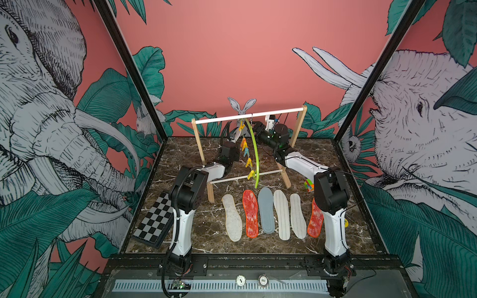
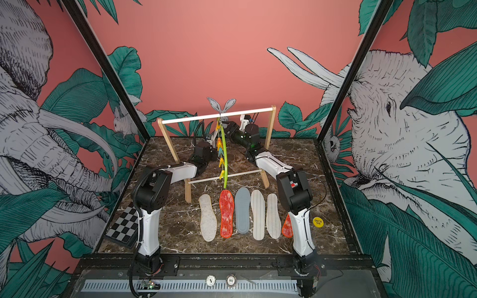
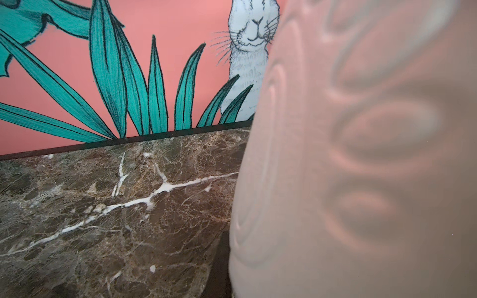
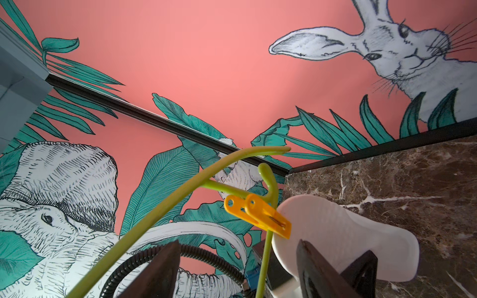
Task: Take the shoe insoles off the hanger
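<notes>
A green hanger (image 1: 255,150) hangs from the white bar (image 1: 213,119), with several coloured clips. An orange clip at its top is at a white insole, which fills much of the left wrist view (image 3: 357,149). My left gripper is behind the hanger's left side, its fingers hidden. My right gripper is part open, facing that clip and insole, with nothing seen between its fingertips. Several insoles lie in a front row, including red (image 1: 251,213), grey (image 1: 266,210) and cream (image 1: 281,214).
The wooden stand (image 1: 210,191) surrounds the hanger. A checkered board (image 1: 154,218) lies front left, a yellow round sticker (image 2: 318,222) at the right. The marble table's back corners are mostly clear.
</notes>
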